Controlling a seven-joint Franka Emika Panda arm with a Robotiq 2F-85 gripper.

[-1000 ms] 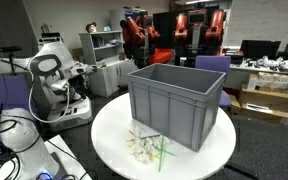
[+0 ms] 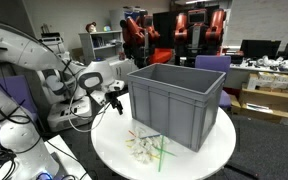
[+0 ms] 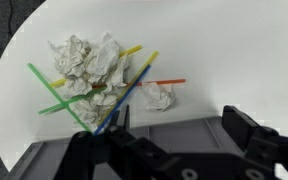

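Several crumpled white papers lie in a loose pile with green, yellow, orange and blue sticks on the white round table. One separate paper ball sits at the right end of the orange stick. From the exterior the same pile is in front of the big grey bin. My gripper hangs in the air left of the bin, above the table. In the wrist view its fingers stand wide apart at the bottom, open, with nothing held.
The grey bin's tall walls rise close by the pile. Bare white table lies to the left of the pile. Behind are a purple chair, cardboard boxes and a desk.
My arm has swung to the right, from beyond the table's left side to above the table near the bin. The papers, sticks and bin have not moved.
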